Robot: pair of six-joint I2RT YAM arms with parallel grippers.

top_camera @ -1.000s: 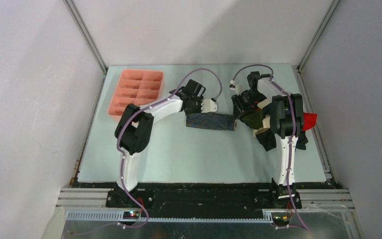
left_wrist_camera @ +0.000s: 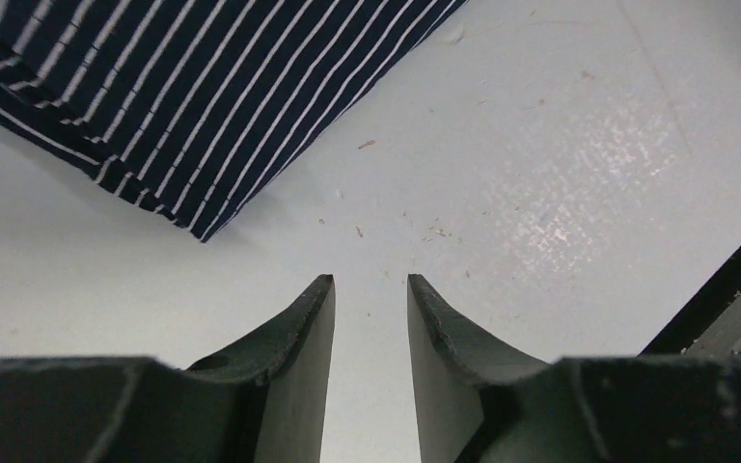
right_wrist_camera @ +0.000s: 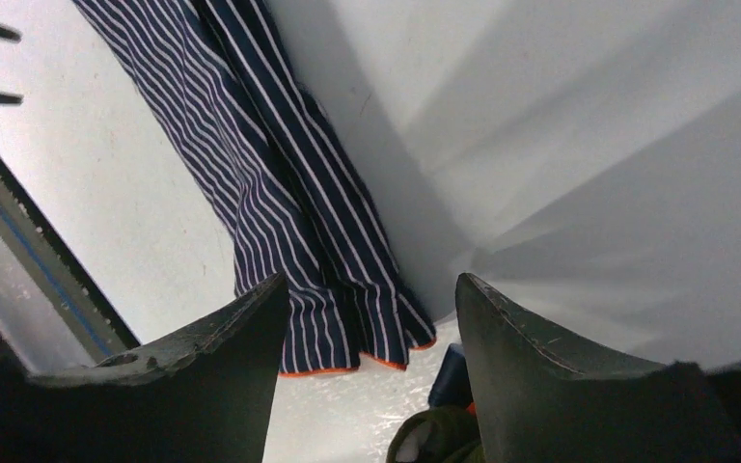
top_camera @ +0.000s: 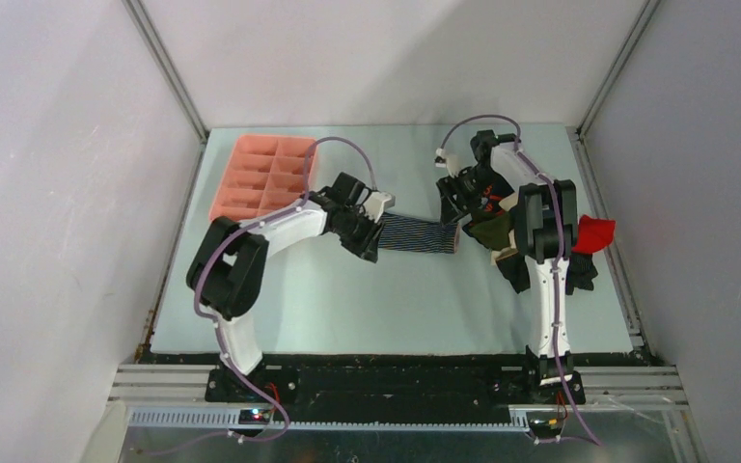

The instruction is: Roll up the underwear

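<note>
The striped navy underwear [top_camera: 417, 234] lies folded into a long flat strip in the middle of the table. Over its left end hangs my left gripper [top_camera: 365, 253], part open; in the left wrist view bare table shows between its fingers, and the cloth [left_wrist_camera: 241, 87] lies beyond them. My right gripper [top_camera: 451, 214] is at the strip's right end, also part open. In the right wrist view the orange-edged end of the underwear [right_wrist_camera: 323, 333] lies below and between the parted fingers, with no grip on it visible. A lengthwise fold runs along the strip.
A pink compartment tray [top_camera: 260, 178] stands empty at the back left. On the right is a heap of clothes [top_camera: 502, 231], close beside my right gripper, with a red piece [top_camera: 594, 234] at its outer side. The front middle of the table is clear.
My left gripper has swung left and forward from behind the underwear to its left end. The right gripper has moved a little to the left at the right end. The strip lies about where it was.
</note>
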